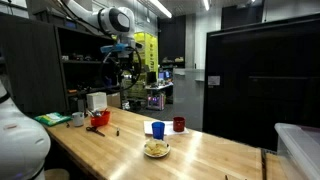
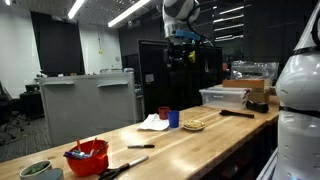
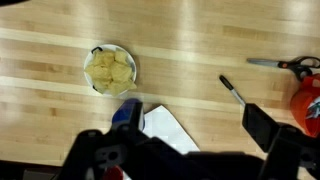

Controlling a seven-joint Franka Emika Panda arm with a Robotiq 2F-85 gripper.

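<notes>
High above the wooden table my gripper stands open, its dark fingers (image 3: 132, 118) wide apart with nothing between them. Below it in the wrist view lies a white paper sheet (image 3: 170, 129). To the left are a blue cup (image 3: 127, 113) and a white plate of yellowish, chip-like pieces (image 3: 110, 70). A dark marker (image 3: 232, 90) lies to the right, and farther right are black-handled scissors (image 3: 298, 66) and a red bowl (image 3: 309, 108), cut off by the frame edge. The red mug (image 1: 179, 124) stands behind the blue cup (image 1: 158, 130) in exterior view 1.
Gray bowl-like containers (image 2: 36, 169) stand beside the red bowl (image 2: 87, 158). Clear plastic bins (image 2: 224, 97) sit at the table's far end. A black partition (image 1: 246, 85) rises behind the table. Much of the tabletop (image 1: 210, 160) is bare.
</notes>
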